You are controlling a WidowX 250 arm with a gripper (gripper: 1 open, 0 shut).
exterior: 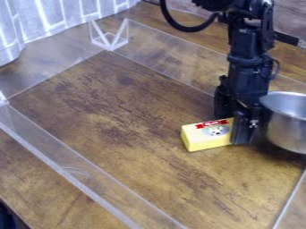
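Note:
A yellow box with a red label and a dark-and-white picture (201, 138) lies on the wooden board at the centre right. My black gripper (242, 121) is low over the box's right end, between it and the steel bowl (288, 121), which is cut off at the right edge. The fingertips are dark and partly hidden, but the gripper appears open; I cannot make out whether they touch the box.
Clear plastic walls border the wooden board (107, 116), whose left and middle are bare. A white curtain (36, 18) hangs at the top left, and a black cable arches over the back.

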